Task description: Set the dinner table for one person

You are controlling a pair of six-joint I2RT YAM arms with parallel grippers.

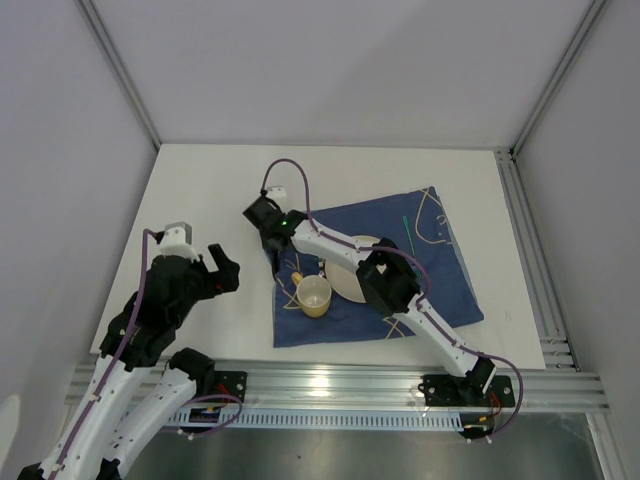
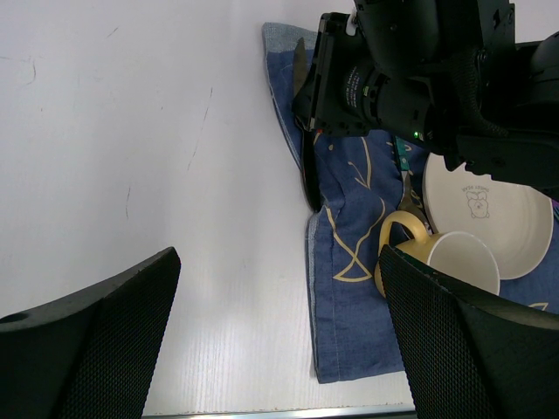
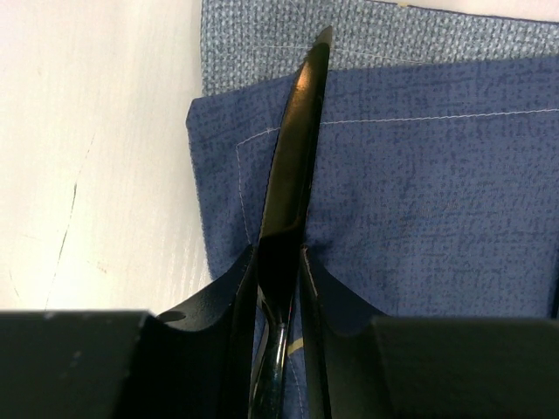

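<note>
A blue placemat [image 1: 445, 290] holds a cream plate [image 2: 480, 209] and a yellow mug [image 1: 313, 298]. At the mat's left edge my right gripper has its fingertips close around a dark knife [image 3: 295, 166] lying on the folded cloth; whether they grip it I cannot tell. The knife also shows beside that arm in the left wrist view [image 2: 310, 175]. A utensil with a teal handle [image 2: 402, 157] lies left of the plate, and a thin green one [image 1: 408, 234] to its right. My left gripper [image 1: 222, 270] stands open over bare table, left of the mat.
The right arm spans the middle of the mat and hides part of the plate. The white table is clear on the left and along the back. Walls border the table at the back and sides.
</note>
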